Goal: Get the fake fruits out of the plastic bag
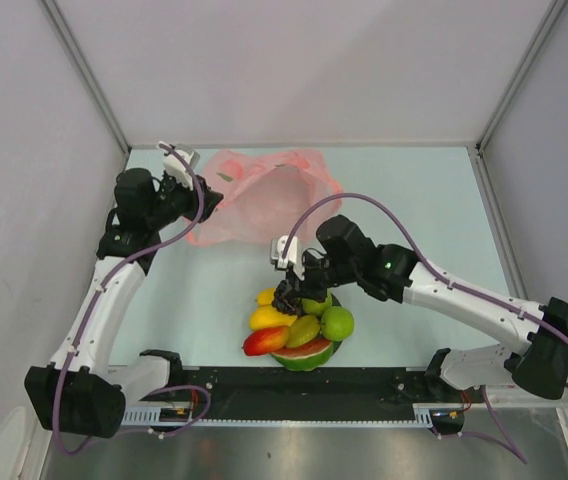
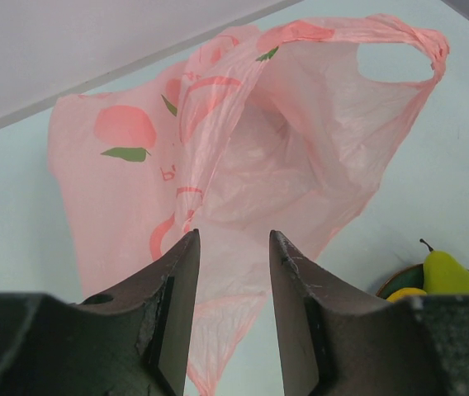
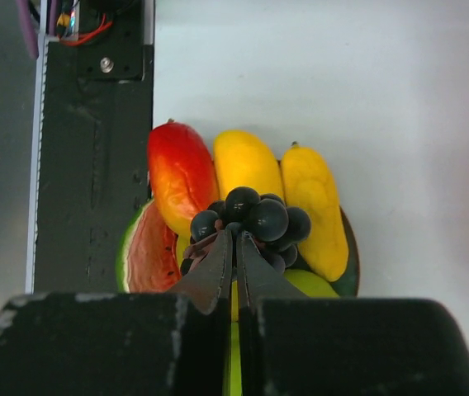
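The pink plastic bag (image 1: 264, 205) lies loose and crumpled at the back of the table, its mouth gaping in the left wrist view. My left gripper is above it with fingers apart and nothing visible between them. A bunch of dark grapes (image 3: 247, 216) is at the tips of my right gripper, which is shut on its stem. The grapes are over the fruit pile; whether they rest on it I cannot tell. Around them are a red mango (image 1: 266, 341), a yellow mango (image 1: 272, 317), a green apple (image 1: 337, 323) and a watermelon slice (image 1: 306, 354).
A dark plate (image 3: 350, 256) sits under the fruits near the table's front edge, mostly covered. To the right of the fruits the white table (image 1: 424, 230) is bare. A black rail (image 1: 294, 392) runs along the front.
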